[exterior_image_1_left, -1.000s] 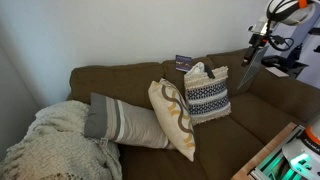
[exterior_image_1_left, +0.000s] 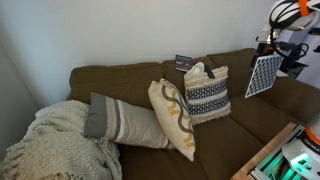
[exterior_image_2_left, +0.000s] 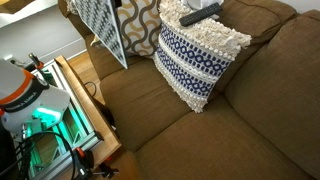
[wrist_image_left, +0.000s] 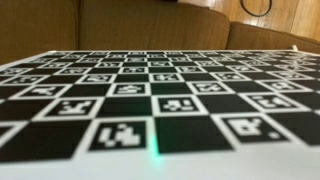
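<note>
A black-and-white patterned board (exterior_image_1_left: 263, 75) hangs at my gripper (exterior_image_1_left: 268, 47) at the upper right, above the sofa's right part. Its patterned face shows in exterior view 1. In exterior view 2 the board (exterior_image_2_left: 103, 28) is tilted and cut off by the top edge. Seen from the wrist, the checkered board (wrist_image_left: 165, 100), with marker squares, fills the lower part of the view. My fingers cannot be made out, and how they meet the board is hidden.
A brown sofa (exterior_image_1_left: 150, 165) stands below, with a striped pillow (exterior_image_1_left: 135, 123), a curvy-patterned pillow (exterior_image_1_left: 172, 118) and a blue-and-white pillow (exterior_image_1_left: 208, 98). A dark remote (exterior_image_2_left: 201, 14) rests on the blue-and-white one. A white blanket (exterior_image_1_left: 62, 140) covers the left arm. The seat's middle is clear.
The board has turned from nearly edge-on to showing its patterned face in exterior view 1, and sits slightly further right. The arm's wrist has swung with it. Pillows and blanket are unchanged.
</note>
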